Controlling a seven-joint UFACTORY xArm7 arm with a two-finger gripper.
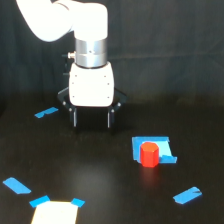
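Observation:
My gripper (92, 122) hangs in the upper left of the view, pointing down above the dark table. Its two fingers stand wide apart, and no object shows between them. A small red object (149, 154), blocky or cylindrical, stands right of centre and nearer the camera than the gripper. It is at the lower edge of a blue taped patch (142, 141), covering part of it. Clear space separates the gripper from the red object.
A pale yellowish-white object (53, 213) is cut off by the bottom edge, with blue tape at its upper corners. Blue tape strips lie at the left (16, 186), lower right (187, 195) and far left (46, 112). The middle of the table is bare.

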